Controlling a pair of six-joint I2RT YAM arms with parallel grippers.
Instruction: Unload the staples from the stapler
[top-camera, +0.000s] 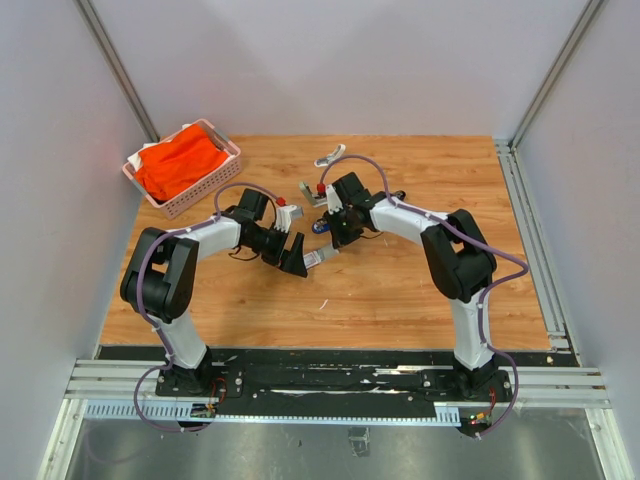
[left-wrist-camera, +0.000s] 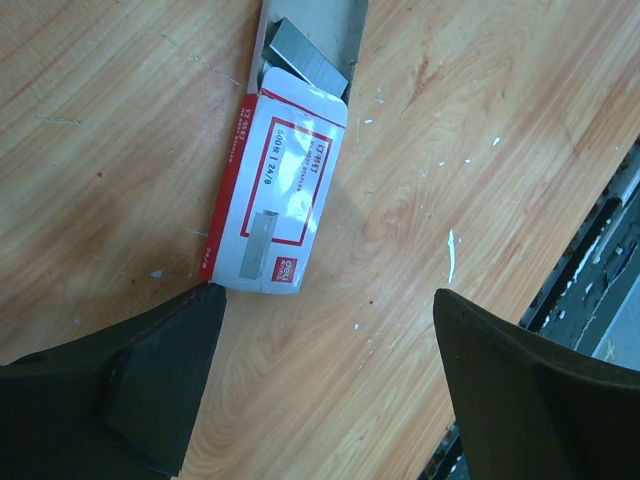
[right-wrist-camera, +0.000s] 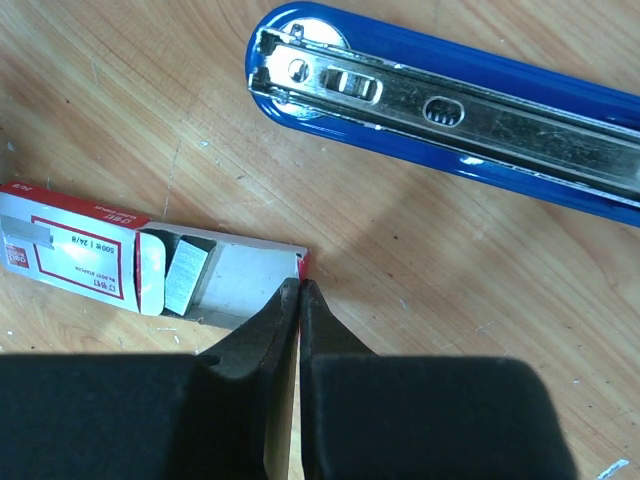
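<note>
A red-and-white staple box (left-wrist-camera: 275, 190) lies on the table with its inner tray (right-wrist-camera: 240, 275) slid out, a staple strip (right-wrist-camera: 185, 275) inside. My left gripper stands open just short of the box's closed end, nothing between its fingers. My right gripper is shut at the tray's far end; whether it grips the tray's edge I cannot tell. The blue stapler (right-wrist-camera: 440, 110) lies beside the box, its metal channel facing up.
A pink basket (top-camera: 205, 185) with orange cloth stands at the back left. Small pale objects (top-camera: 330, 155) lie at the back centre. The front of the table is mostly clear.
</note>
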